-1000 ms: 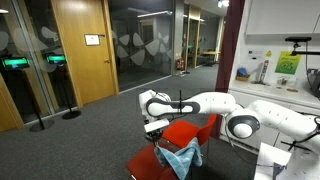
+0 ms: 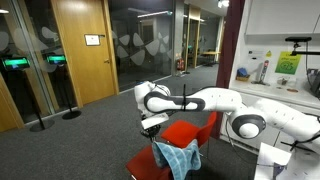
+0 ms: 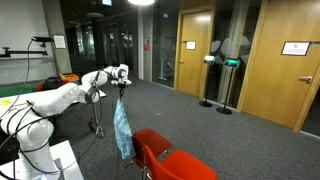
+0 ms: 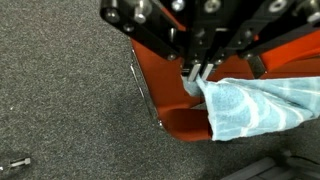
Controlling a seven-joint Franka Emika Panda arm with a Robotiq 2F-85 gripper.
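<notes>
A light blue cloth with pale stripes [image 3: 122, 128] hangs down from my gripper [image 3: 121, 92] in the second exterior view. In the wrist view my gripper is shut on a gathered end of the cloth [image 4: 256, 106], which spreads out to the right over a red seat. The first exterior view shows the cloth [image 2: 178, 158] in front of the red chairs, with my gripper [image 2: 153, 135] at its upper left. Whether its lower part rests on a chair is hard to tell.
Red chairs [image 3: 190, 165] stand close under the arm, with further red seating [image 2: 180, 132] behind the cloth. Grey carpet [image 2: 70, 150] lies open to the left. A white counter [image 2: 285, 92] is at the right.
The arm has shifted slightly up and to the left in the first exterior view. The cloth hangs in nearly the same place, still held.
</notes>
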